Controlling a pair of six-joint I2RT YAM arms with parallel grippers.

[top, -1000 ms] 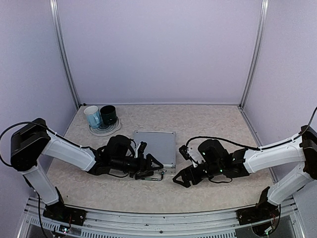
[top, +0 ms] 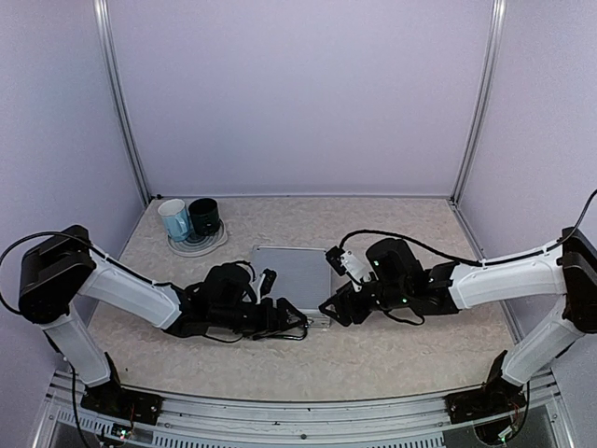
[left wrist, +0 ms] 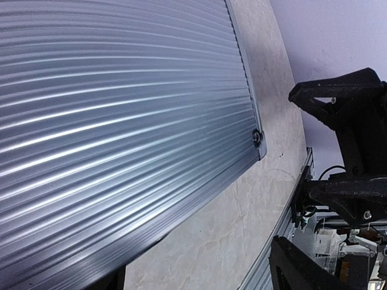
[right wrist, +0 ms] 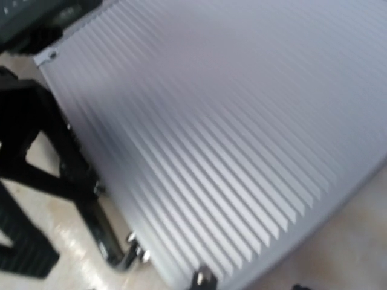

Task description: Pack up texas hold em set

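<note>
The closed silver case (top: pixel 294 271) lies flat on the table, its ribbed lid (left wrist: pixel 121 103) filling much of the left wrist view. At its front edge is the black handle (right wrist: pixel 103 235), partly covered by my left gripper (top: pixel 298 319), which is part open beside it; I cannot see anything held. My right gripper (top: pixel 328 312) is part open at the case's front right corner. One of its fingers (right wrist: pixel 204 278) reaches the lid's edge in the right wrist view. No cards or chips show; the case's inside is hidden.
At the back left, a light blue mug (top: pixel 173 218) and a black mug (top: pixel 204 217) stand on a plate (top: pixel 198 246). The back and right of the table (top: pixel 401 219) are otherwise clear. Both grippers are close together at the case front.
My right gripper has moved left and toward the back, up to the case's front right corner. The left gripper has shifted slightly near the handle. The case has stayed in place.
</note>
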